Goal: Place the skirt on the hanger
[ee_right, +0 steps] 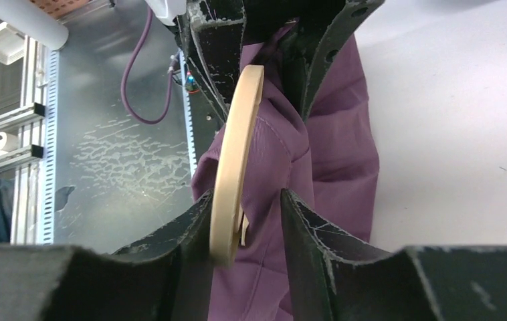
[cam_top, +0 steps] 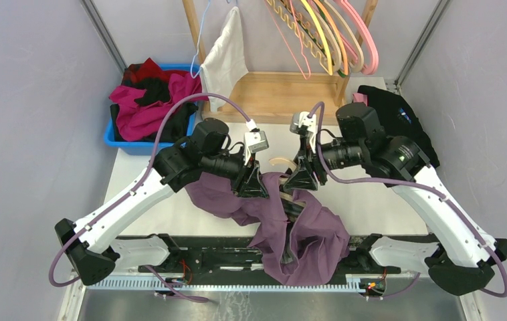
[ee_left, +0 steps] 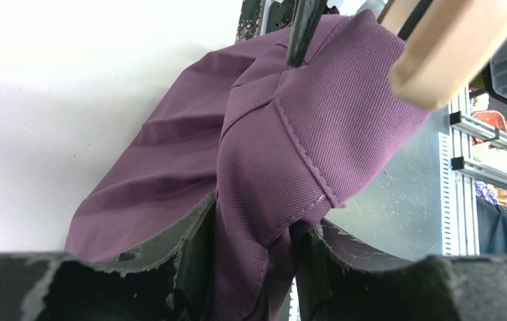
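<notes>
The purple skirt (cam_top: pixel 311 241) hangs bunched below both grippers over the table's front edge, part of it spread to the left. In the left wrist view a fold of the skirt (ee_left: pixel 264 180) fills the gap between the left fingers; how tightly they press on it does not show. My left gripper (cam_top: pixel 254 192) is close beside my right gripper (cam_top: pixel 304 182). A cream hanger (cam_top: pixel 283 162) shows between them. In the right wrist view the hanger (ee_right: pixel 235 167) lies against one finger, with a gap to the other finger (ee_right: pixel 318 257); the skirt lies behind it.
A blue bin (cam_top: pixel 147 145) of clothes stands at the back left. A wooden rack (cam_top: pixel 291 93) with several coloured hangers (cam_top: pixel 369 50) and a white cloth (cam_top: pixel 227 60) is at the back. Dark clothing (cam_top: pixel 398 117) lies at the right. White table (cam_top: pixel 144 194) shows at both sides, with the bin and dark clothing on it.
</notes>
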